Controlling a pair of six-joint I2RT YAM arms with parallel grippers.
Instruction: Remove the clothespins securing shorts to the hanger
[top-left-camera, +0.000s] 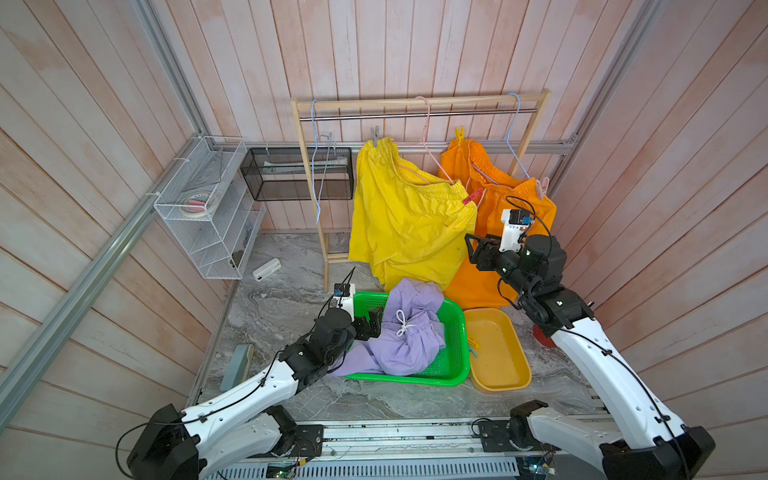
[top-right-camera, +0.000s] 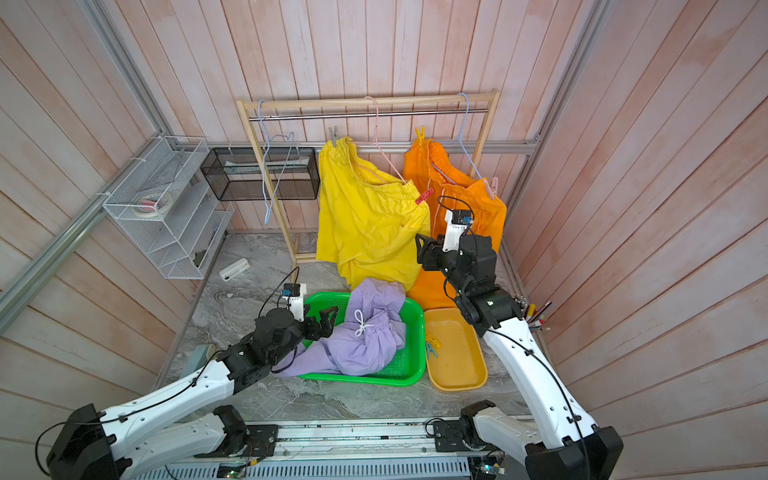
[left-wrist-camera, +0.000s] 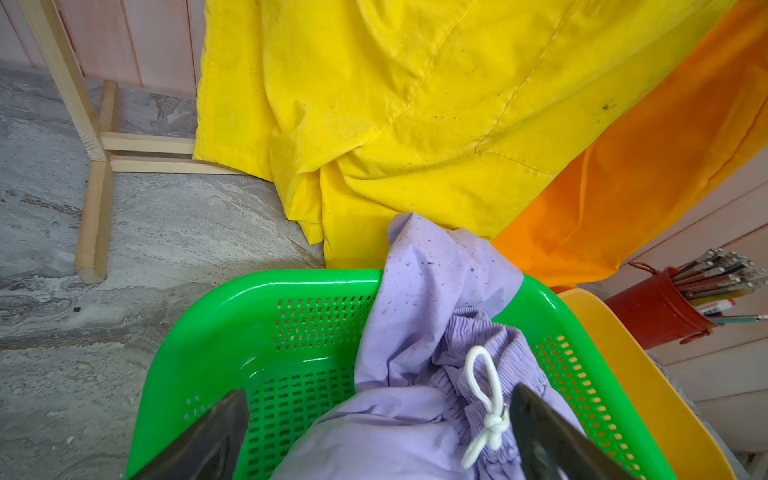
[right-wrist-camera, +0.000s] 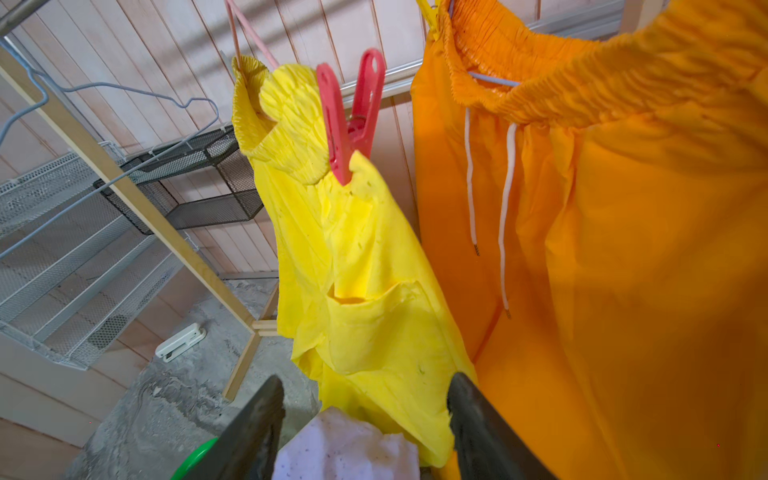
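Yellow shorts (top-left-camera: 412, 224) hang from a pink hanger (top-left-camera: 427, 128) on the wooden rack. A grey clothespin (top-left-camera: 374, 134) grips their left waist corner, a red clothespin (right-wrist-camera: 349, 112) their right one. Behind and to the right, orange shorts (right-wrist-camera: 640, 240) hang from a blue hanger (top-left-camera: 512, 132), with a yellow clothespin (top-left-camera: 459, 133) and a pink clothespin (top-left-camera: 543, 186) at their waist. My right gripper is open and empty, in front of the shorts and below the red clothespin. Over the green basket (top-left-camera: 462, 360) my left gripper stands open, holding nothing.
Purple shorts (left-wrist-camera: 384, 448) lie in the basket, draped over its far rim. A yellow tray (top-left-camera: 512, 382) with a few clothespins sits to its right. A red cup (left-wrist-camera: 652, 308) of pens stands at the right. An empty blue hanger (right-wrist-camera: 144, 92) hangs on the rack's left.
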